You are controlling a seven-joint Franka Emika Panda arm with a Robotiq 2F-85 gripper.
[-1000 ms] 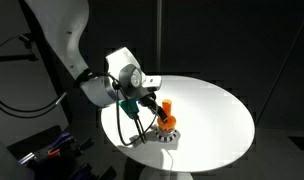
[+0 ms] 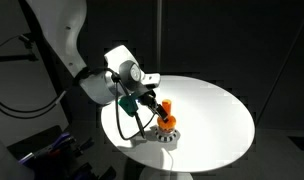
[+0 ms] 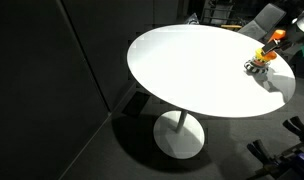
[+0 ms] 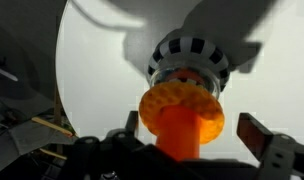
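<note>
An orange object with a scalloped, disc-like part (image 4: pixel 182 103) and a plain orange upright part (image 4: pixel 177 135) stands on the white round table (image 2: pixel 207 95). Under it shows a clear, glassy piece, set on a black-and-white checkered base (image 4: pixel 197 48). In exterior view 1 the orange object (image 2: pixel 167 124) is near the table's front edge, close to the arm. My gripper is open, its dark fingers on either side of the orange part. Whether they touch it, I cannot tell. Exterior view 2 has the checkered base (image 3: pixel 255 67) at the table's far right.
Most of the tabletop (image 3: pixel 192 65) is bare. A single pedestal (image 3: pixel 179 135) holds the table up. Cables (image 2: pixel 27 112) hang along the arm, and dark equipment (image 2: pixel 67 150) stands beside the table on the arm's side.
</note>
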